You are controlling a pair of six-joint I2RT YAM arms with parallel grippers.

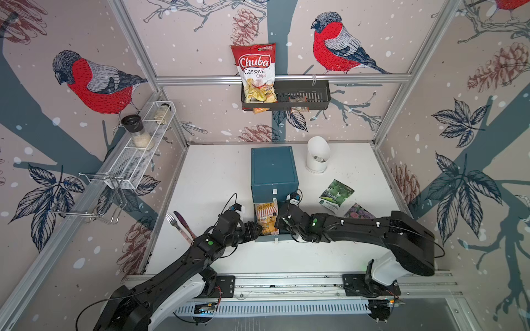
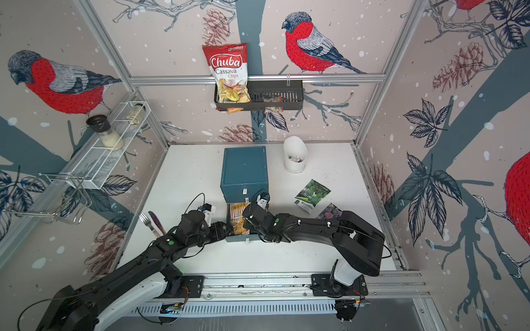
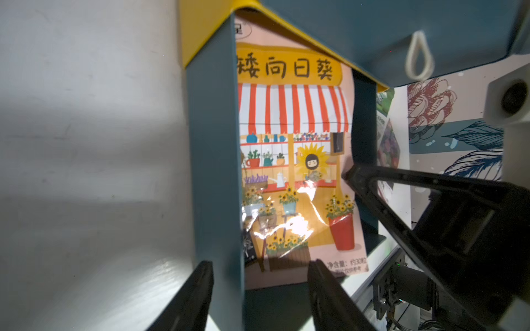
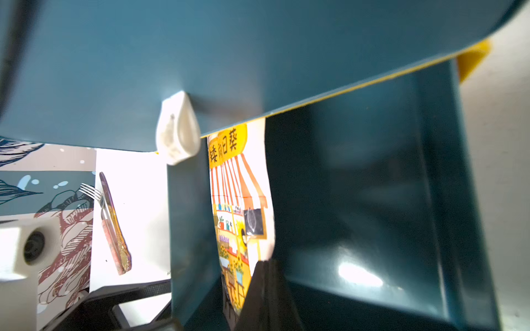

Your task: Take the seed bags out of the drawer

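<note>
An orange-yellow seed bag with a striped awning print [image 3: 298, 149] lies in the pulled-out blue drawer [image 3: 215, 165], its upper end under the cabinet front. My right gripper is shut on the bag's right edge. In the left wrist view, a right fingertip [image 3: 356, 173] touches that same edge. My left gripper stands open at the drawer's near left side, its fingers apart on either side of the wall, with no bag between them. Two other seed bags lie on the table: a green one [image 1: 336, 193] and a purple one [image 1: 358, 211].
The blue cabinet [image 1: 274, 171] stands behind the drawer, a white loop handle [image 4: 177, 129] on its front. Behind and to the right is a white cup [image 1: 318, 154]. A fork [image 1: 177, 226] and a knife [image 1: 183, 223] lie left. Bare table surrounds them.
</note>
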